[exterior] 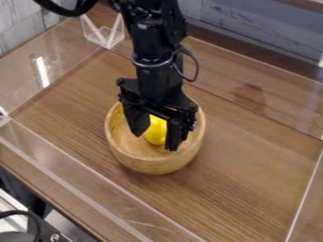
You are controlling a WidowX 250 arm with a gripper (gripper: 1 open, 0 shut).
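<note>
My black gripper (157, 117) reaches down from the top of the view into a round tan wooden bowl (154, 162), its fingers open on either side of a yellow object (157, 134) in the bowl. The object is partly hidden by the gripper; whether the fingers touch it I cannot tell.
The wooden table (252, 180) is clear around the bowl, especially to the right. A clear plastic object (104, 26) is at the back left, and a white wall (252, 28) is at the back left corner. A black cable lies at the bottom left corner.
</note>
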